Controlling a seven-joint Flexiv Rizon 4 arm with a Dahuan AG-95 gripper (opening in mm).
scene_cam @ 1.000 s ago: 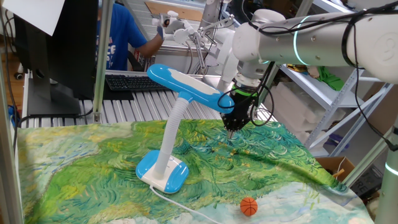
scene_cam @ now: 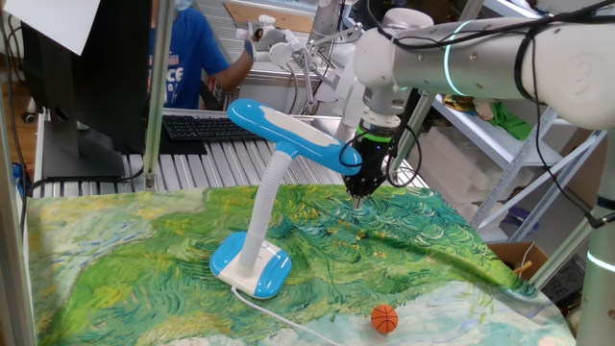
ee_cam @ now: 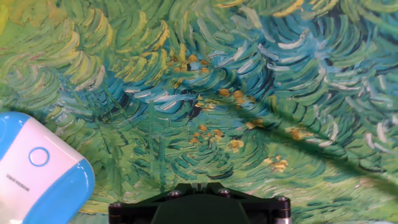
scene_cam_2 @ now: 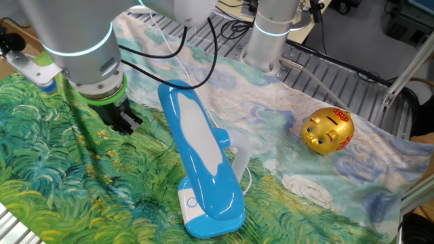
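Note:
Over the green painted cloth hangs my gripper point(scene_cam: 357, 203), black and pointing downward, right of the lamp in exterior view 1. It is apart from every object in view. In exterior view 2 the gripper point(scene_cam_2: 130, 125) is left of the blue-and-white desk lamp point(scene_cam_2: 196, 146). The wrist view shows only its dark body and linkage at the bottom edge; how far apart the fingers stand cannot be made out. The lamp's base point(ee_cam: 43, 171) is at the lower left there. An orange toy basketball point(scene_cam: 384, 318) lies near the front. A gold piggy bank point(scene_cam_2: 327, 131) stands beyond the lamp.
The patterned cloth point(scene_cam: 144, 288) covers the table, with clear room below the gripper. A white cord point(scene_cam: 288, 323) trails from the lamp base. Behind are a keyboard point(scene_cam: 216, 128) and a dark monitor point(scene_cam: 82, 96). The lamp's head overhangs close to the gripper in exterior view 1.
My arm and gripper have shifted only very slightly over the last second. The lamp and the ball stay where they were.

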